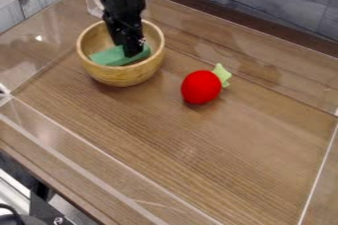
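Observation:
The gripper reaches down from the top into a yellow bowl at the upper left. A green object lies inside the bowl under the fingertips. The gripper looks closed, but the dark fingers hide what is between them.
A red round object sits to the right of the bowl, with a small pale green piece just behind it. The lower half and right side of the wooden table are clear.

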